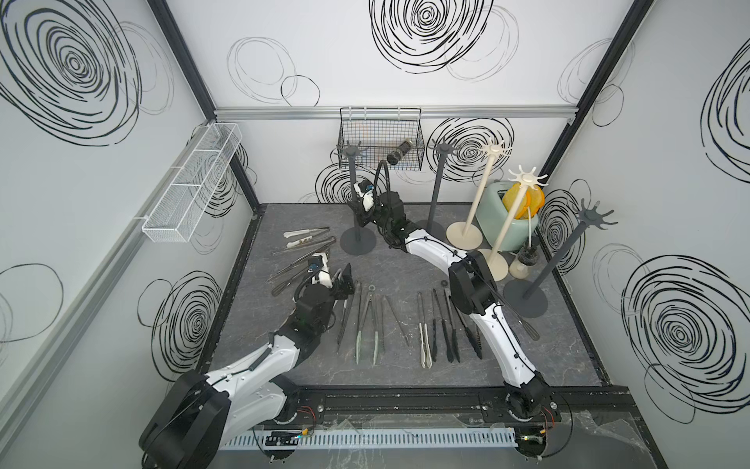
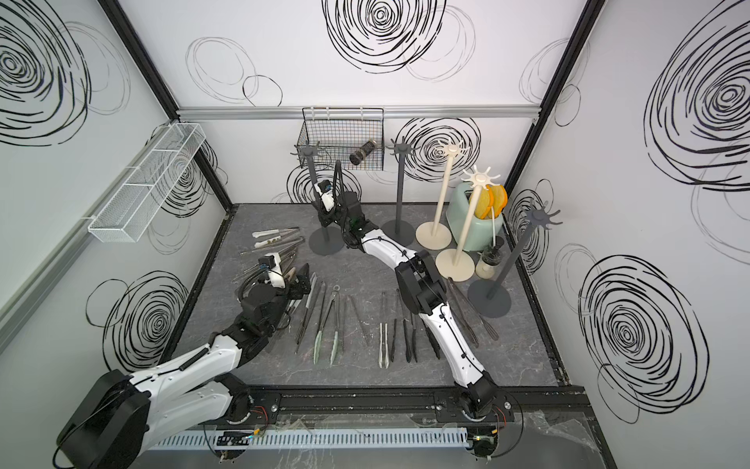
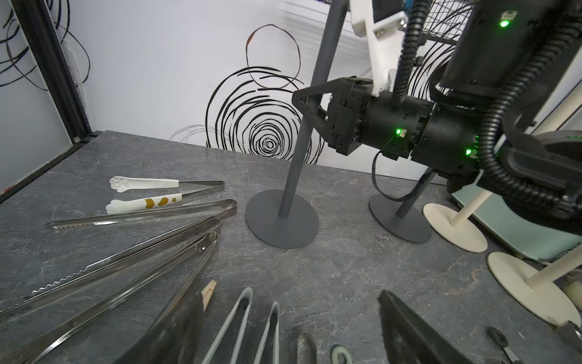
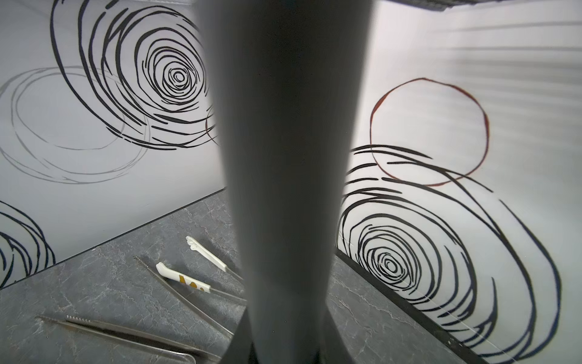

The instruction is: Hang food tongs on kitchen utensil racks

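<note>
A dark grey rack (image 1: 358,242) stands at the back left, its pole inside my right gripper. That gripper is shut on the pole, which fills the middle of the right wrist view. The rack's base touches the table. My left gripper is open and empty, with its blurred fingers (image 3: 412,330) wide apart at the bottom of its view. Below and in front of it lie several tongs, among them green-tipped tongs (image 1: 367,336). Metal tongs (image 3: 133,254) and white-handled tongs (image 3: 145,203) lie on the left.
Another grey rack (image 1: 439,183), two cream racks (image 1: 476,191) and a grey rack (image 1: 553,258) on the right stand near a green bin (image 1: 500,215). Black-handled tongs (image 1: 449,336) lie front right. A wire basket (image 1: 380,129) hangs on the back wall. Mid-table is mostly clear.
</note>
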